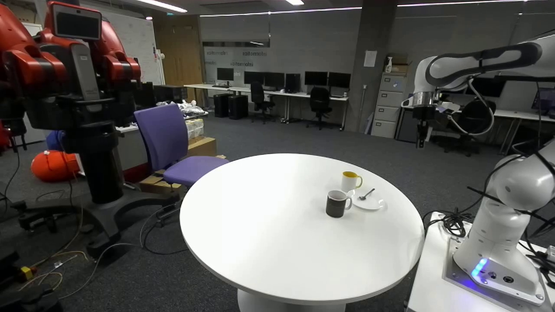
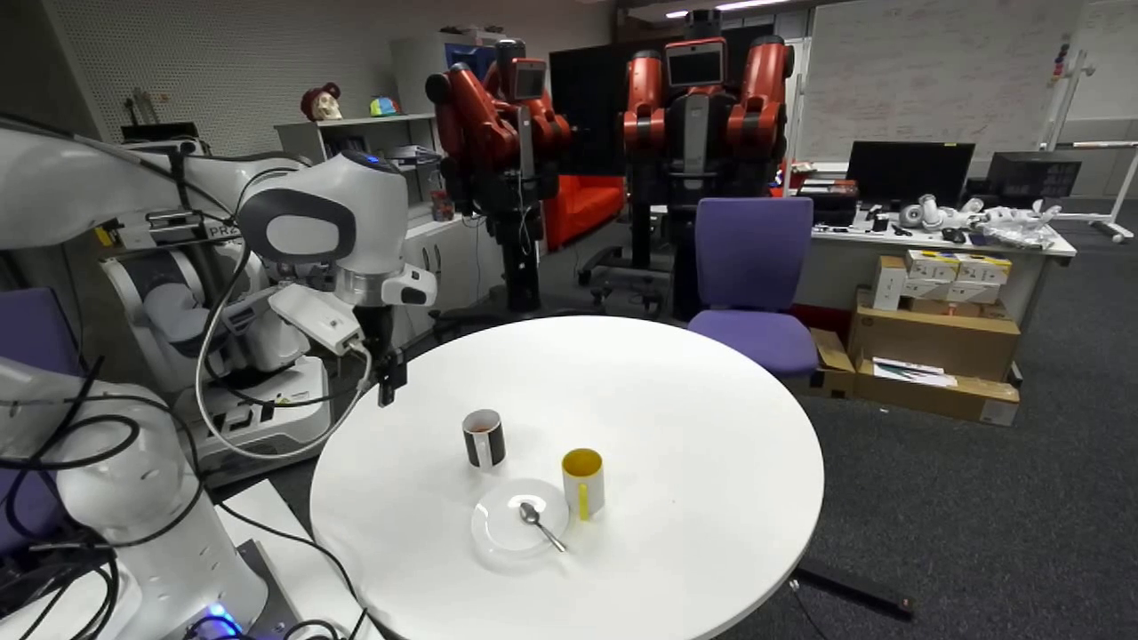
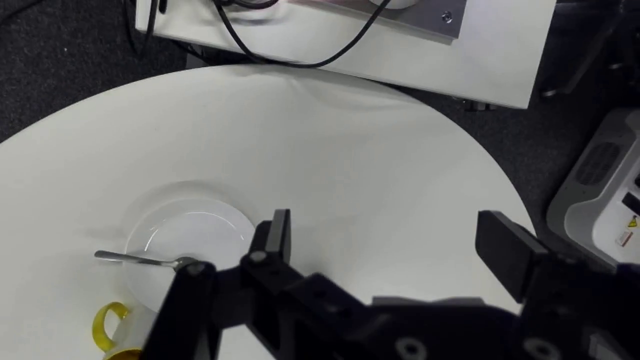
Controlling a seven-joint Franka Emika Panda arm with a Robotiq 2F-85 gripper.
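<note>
My gripper is open, with its fingers wide apart and only bare table visible between them. It hangs well above the table, towards the robot's side, as exterior view 2 shows. A white plate (image 2: 519, 516) holds a metal spoon (image 2: 541, 524), whose handle sticks out over the rim. Beside the plate stands a white mug (image 2: 583, 485) with a yellow inside and handle. A black-and-white mug (image 2: 484, 439) stands upright nearby. In the wrist view the plate (image 3: 192, 231) lies left of the fingers, the yellow mug (image 3: 129, 333) is partly cut off, and the black-and-white mug cannot be seen.
The round white table (image 1: 281, 229) is clear over most of its surface. My arm's base (image 1: 494, 270) sits on a separate white stand beside it, with loose black cables (image 1: 453, 223) nearby. A purple chair (image 1: 179, 151) stands at the table's far side.
</note>
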